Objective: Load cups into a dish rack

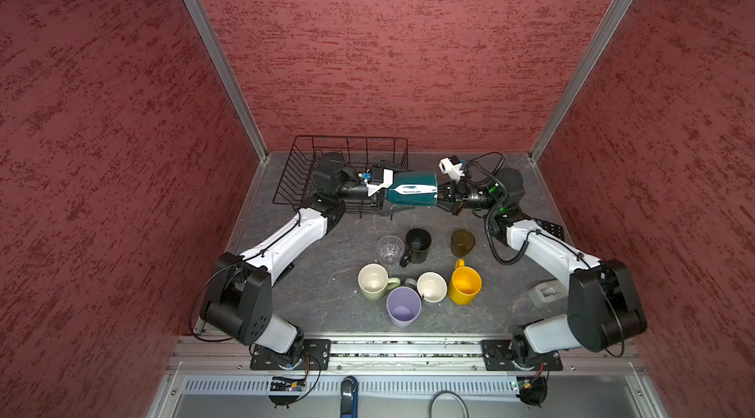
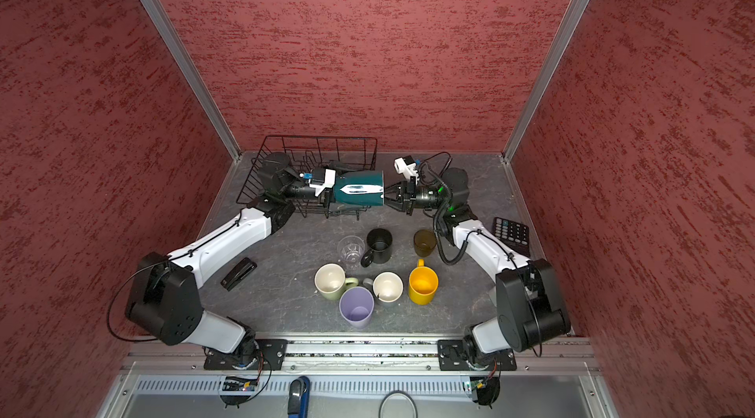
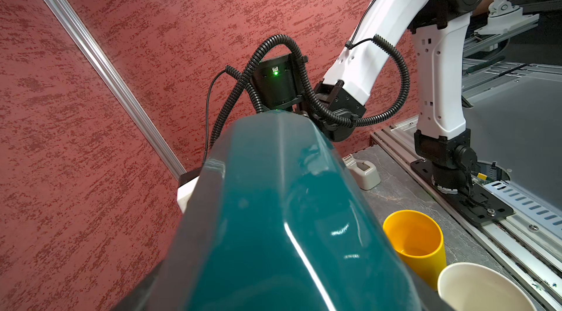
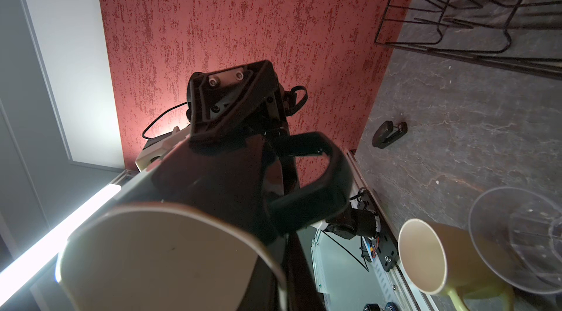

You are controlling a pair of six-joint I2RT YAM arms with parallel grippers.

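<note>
A teal mug [image 1: 413, 188] is held sideways in the air between my two arms, above the table near the rack's right side. My right gripper [image 1: 442, 196] is shut on its open-end rim, seen close up in the right wrist view with the handle [image 4: 313, 194] sticking out. At the base end, my left gripper [image 2: 330, 188] stands open around the mug; contact there is hard to tell. The mug's body fills the lower left wrist view, hiding most of the left fingers. The black wire dish rack [image 2: 318, 136] lies behind the left arm, partly covered by it.
In front stand a clear glass [image 1: 390, 251], black mug [image 1: 418, 243], brown cup [image 1: 462, 242], yellow mug [image 1: 464, 284], white cup [image 1: 431, 287], purple cup [image 1: 403, 304] and pale green mug [image 1: 372, 280]. A black stapler [image 2: 238, 273] and calculator [image 2: 511, 234] lie toward the sides.
</note>
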